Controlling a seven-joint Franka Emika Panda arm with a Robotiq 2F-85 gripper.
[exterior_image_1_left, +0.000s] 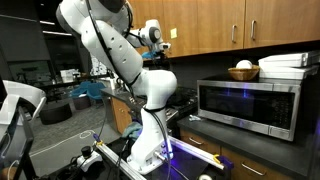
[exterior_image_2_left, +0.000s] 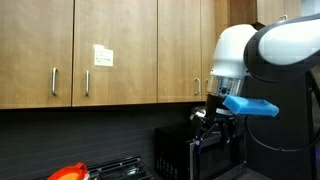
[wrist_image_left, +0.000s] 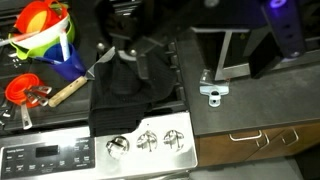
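Observation:
My gripper (exterior_image_2_left: 216, 132) hangs high in front of the wooden cabinets, its fingers apart and pointing down in exterior view 2. At the upper middle of exterior view 1 the same gripper (exterior_image_1_left: 164, 48) is small, clear of the counter. Dark, blurred finger parts cross the top of the wrist view. Below them a black cloth (wrist_image_left: 125, 97) lies crumpled over the stove, beside the round knobs (wrist_image_left: 148, 141). No object shows between my fingers.
A silver microwave (exterior_image_1_left: 245, 107) stands on the dark counter, with a basket (exterior_image_1_left: 243, 73) and white containers (exterior_image_1_left: 286, 66) on top. Coloured bowls (wrist_image_left: 38, 30), a blue cup (wrist_image_left: 68, 68) and red measuring cups (wrist_image_left: 22, 88) crowd the wrist view's left side. Cabinets (exterior_image_1_left: 215, 35) hang above.

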